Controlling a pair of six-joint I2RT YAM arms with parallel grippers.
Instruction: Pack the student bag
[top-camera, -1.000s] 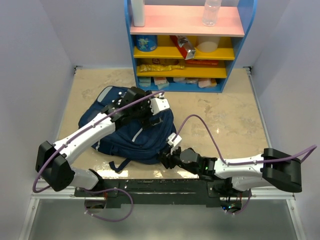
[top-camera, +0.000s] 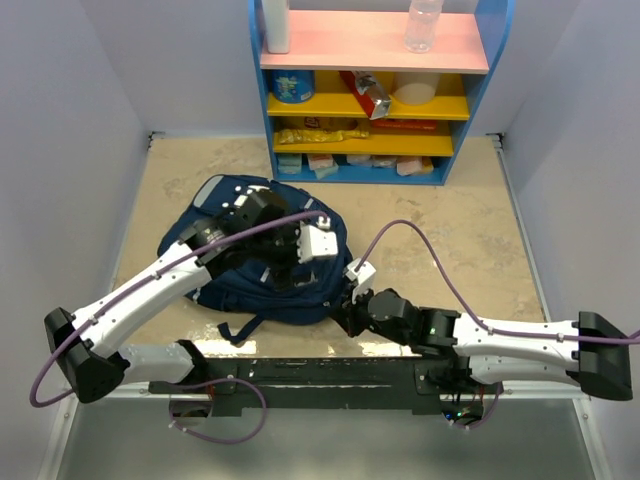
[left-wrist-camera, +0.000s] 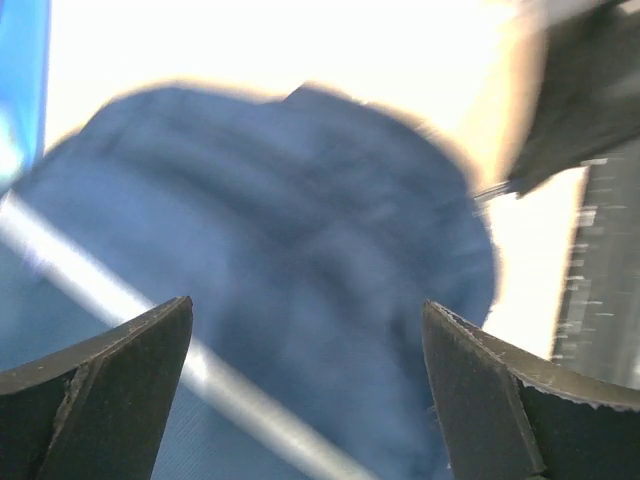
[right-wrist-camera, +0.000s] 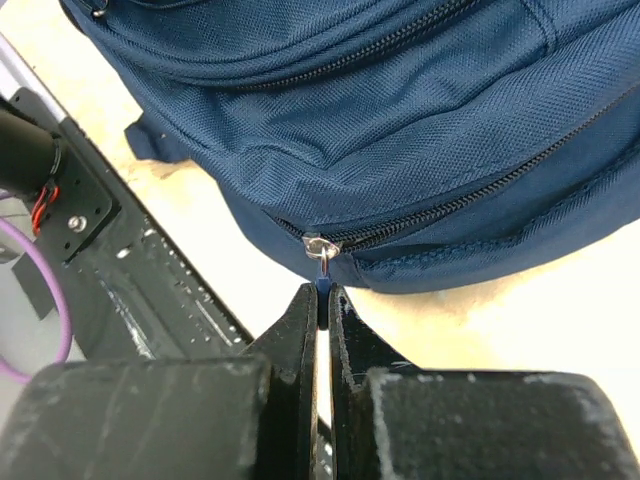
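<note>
A navy blue student bag (top-camera: 250, 285) lies on the table, partly hidden under my left arm. Along its front edge runs a dark zipper (right-wrist-camera: 480, 195), closed where it shows. At that zipper's end sits a silver slider with a small pull tab (right-wrist-camera: 323, 260). My right gripper is shut on the tab's dark blue end. Over the bag, my left gripper is open, with no object between its spread fingers; the bag's blue fabric (left-wrist-camera: 300, 220) and a pale strip (left-wrist-camera: 270, 420) show beyond them, blurred.
Behind the bag stands a blue shelf unit (top-camera: 380, 175) holding several goods, among them a blue can (top-camera: 293, 86), a red box (top-camera: 368, 97), a yellow packet (top-camera: 322, 136) and a clear bottle (top-camera: 422, 25). The table's right side (top-camera: 450, 240) is clear.
My right gripper has shifted slightly right and toward the front edge. The left arm has moved a little toward the front left, its gripper still above the bag. The shelf is unchanged.
</note>
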